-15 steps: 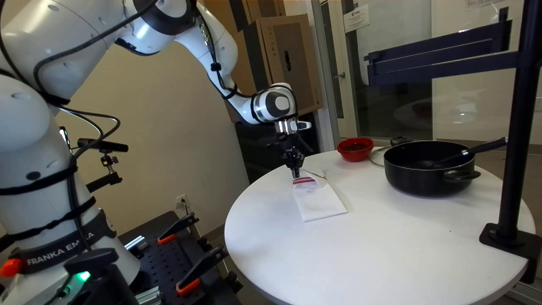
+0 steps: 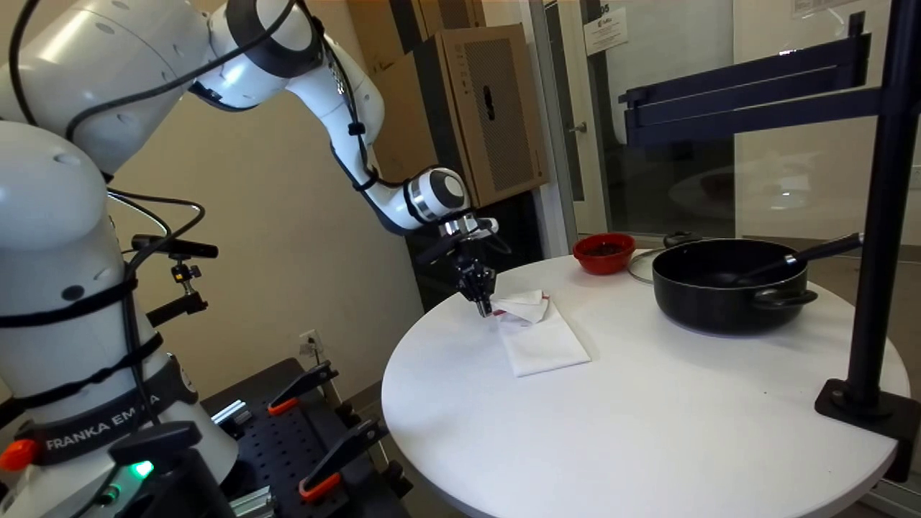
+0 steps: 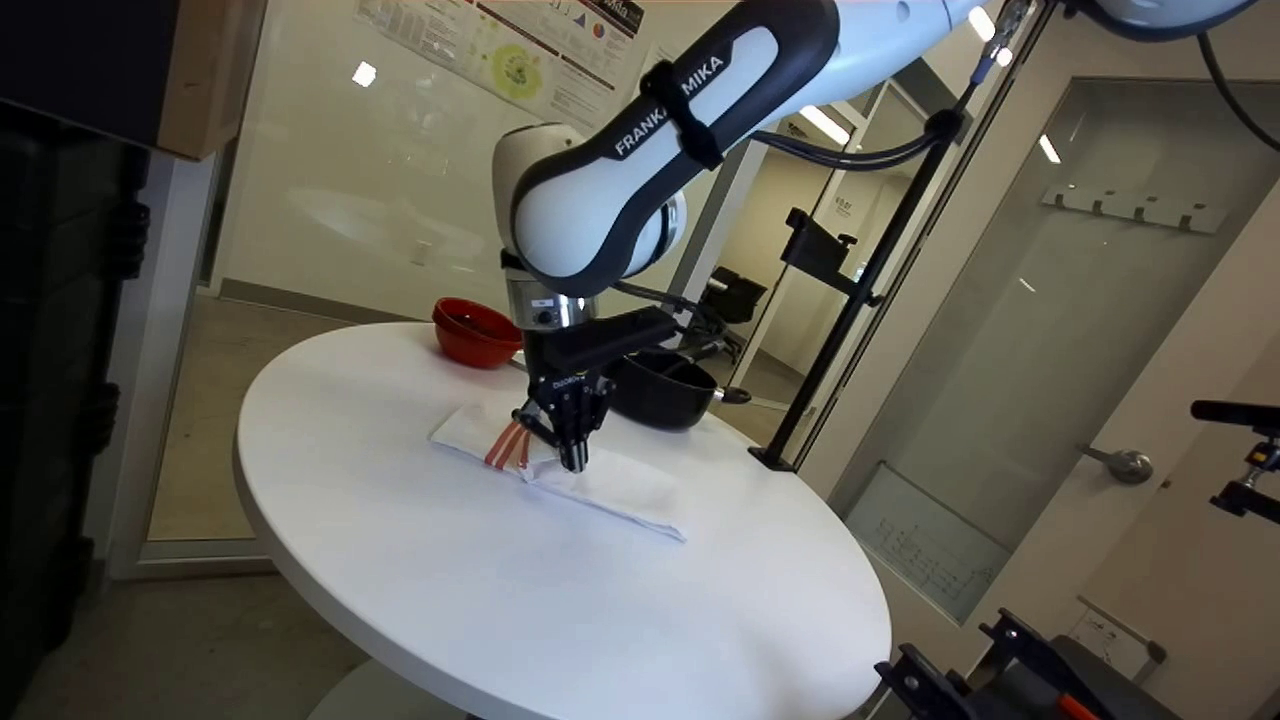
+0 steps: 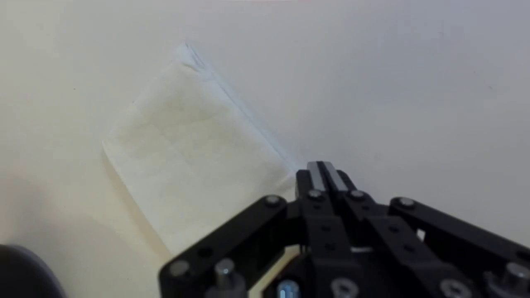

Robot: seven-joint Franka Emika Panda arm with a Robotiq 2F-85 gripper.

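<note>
A folded white cloth (image 2: 545, 345) with red stripes lies on the round white table (image 2: 691, 414). Its far end is bunched into an uneven flap; the stripes show best on the cloth (image 3: 509, 446) in exterior view 2. My gripper (image 2: 484, 312) is low at the left edge of that bunched end, pointing down. In the wrist view my gripper has its two fingertips pressed together with nothing between them. The cloth (image 4: 198, 144) spreads to their left, outside the fingers. The gripper's body hides the striped end there; whether the tips touch fabric I cannot tell.
A red bowl (image 2: 604, 253) sits at the far edge beside a glass lid (image 2: 643, 266). Right of it stands a black pot (image 2: 729, 289) with a utensil handle (image 2: 824, 247) leaning out. A black post (image 2: 876, 216) is clamped at the right edge. The table's front is clear.
My gripper has moved left and lower in exterior view 1, staying shut. At the cloth's bunched end the flap has shifted, and its red stripes are mostly covered there; the rest lies still.
</note>
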